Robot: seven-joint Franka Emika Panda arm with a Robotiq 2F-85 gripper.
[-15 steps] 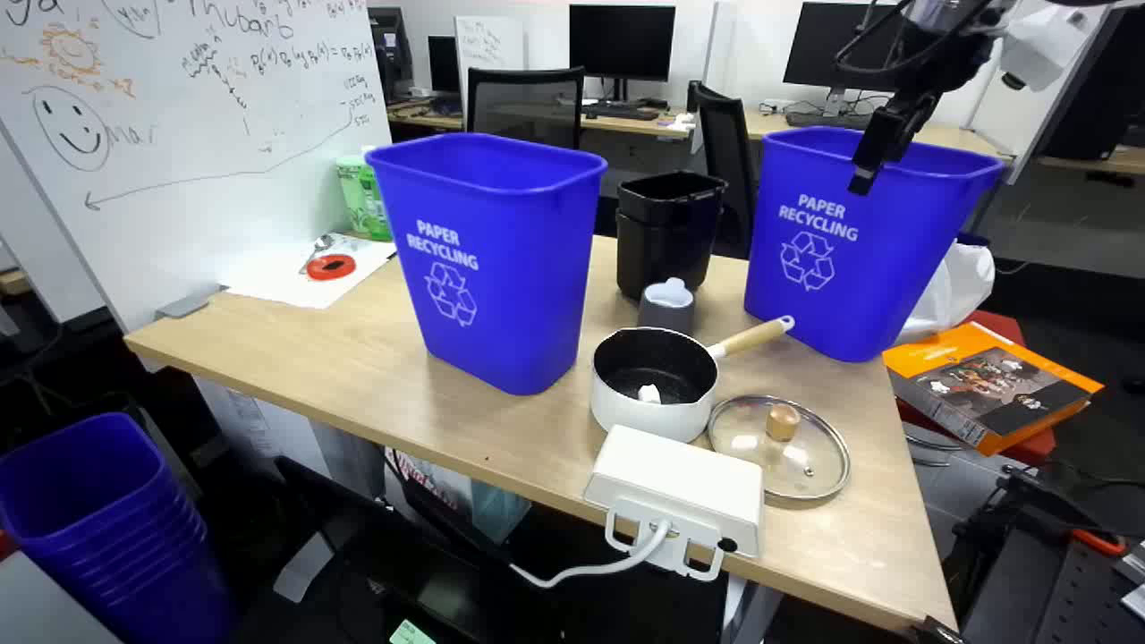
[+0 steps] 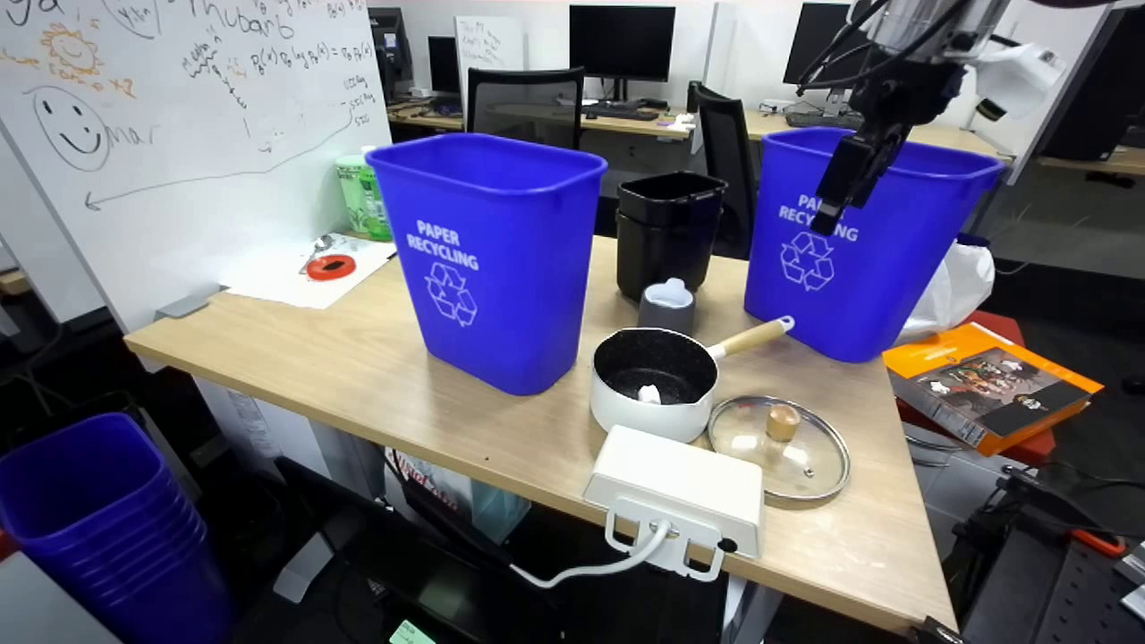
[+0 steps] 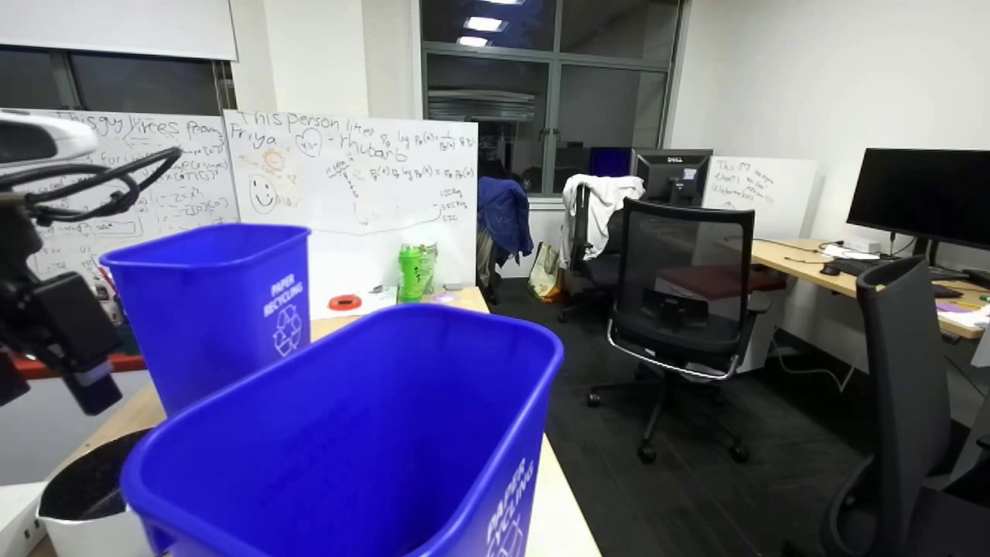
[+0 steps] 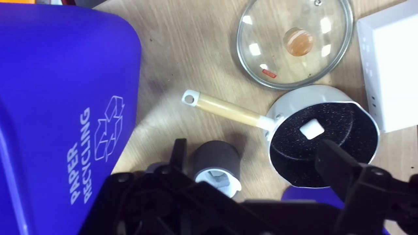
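Note:
My gripper stands open above the table, its two fingers wide apart with nothing between them. In exterior view 1 the gripper [image 2: 843,193] hangs in front of the right blue bin's upper part, higher than the pot. The white pot [image 2: 647,413] rests on the table with its wooden handle [image 4: 227,110] pointing toward that bin. Inside its black interior lies a small white block [image 4: 312,129]. A glass lid [image 4: 266,43] with a wooden knob lies flat beside the pot. A dark grey cup [image 4: 216,156] with a pale top stands near the handle.
Two tall blue recycling bins, one left [image 2: 504,279] and one right [image 2: 859,258], flank the pot. A black bin [image 2: 671,236] stands behind the cup. Close to the pot, a white box [image 2: 676,483] sits at the table's front edge. The table's left part is mostly clear.
In exterior view 1 my gripper has shifted left and somewhat lower, across the front of the right blue bin. The pot, block, lid and cup have stayed in place.

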